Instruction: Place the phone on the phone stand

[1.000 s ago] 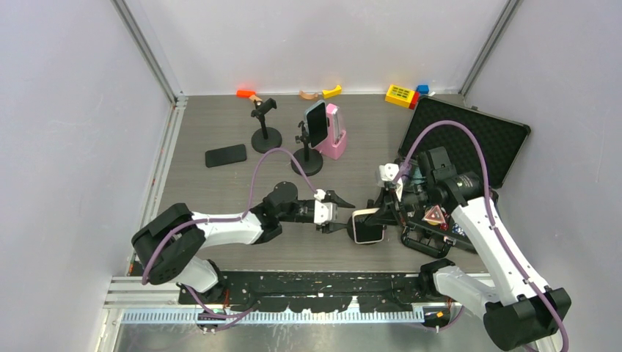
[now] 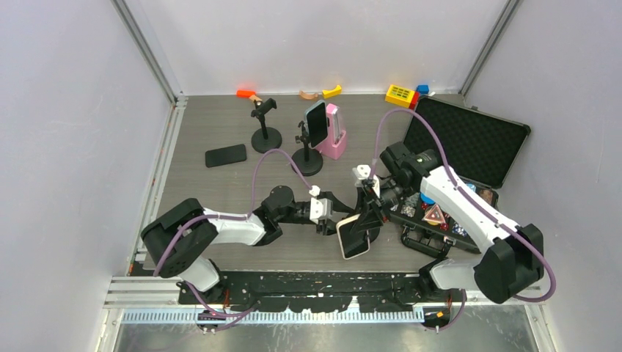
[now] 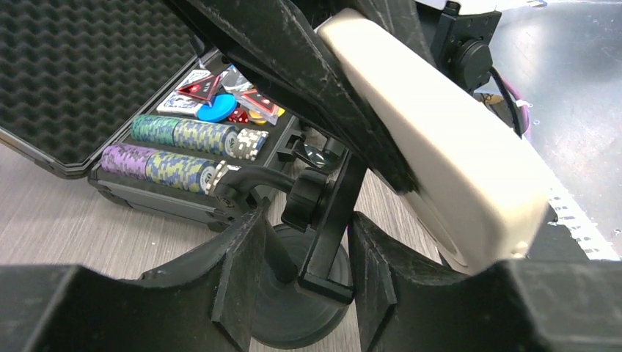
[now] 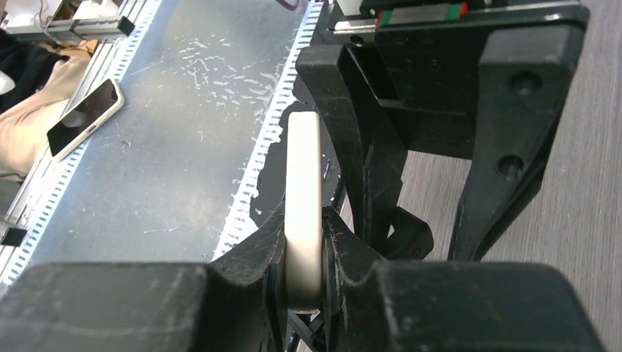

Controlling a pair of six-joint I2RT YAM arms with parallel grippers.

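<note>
A phone with a pale frame (image 2: 354,248) is held by my right gripper (image 2: 364,214), which is shut on its edge; in the right wrist view the pale edge (image 4: 303,205) stands between the fingers. Below and beside it is a black phone stand (image 3: 297,315) with a round base. My left gripper (image 2: 331,214) is shut on the stand's narrow plate (image 3: 331,242), seen in the left wrist view. The phone is tilted over the stand; whether it rests on it I cannot tell.
An open case of poker chips (image 2: 456,139) lies to the right. Two other stands (image 2: 266,138), one bearing a phone (image 2: 316,122), a pink holder (image 2: 331,141) and a loose black phone (image 2: 226,155) are behind. Bare table lies at the left.
The phone and my right gripper have moved left and toward the front edge, and the phone has turned. The left gripper has shifted slightly.
</note>
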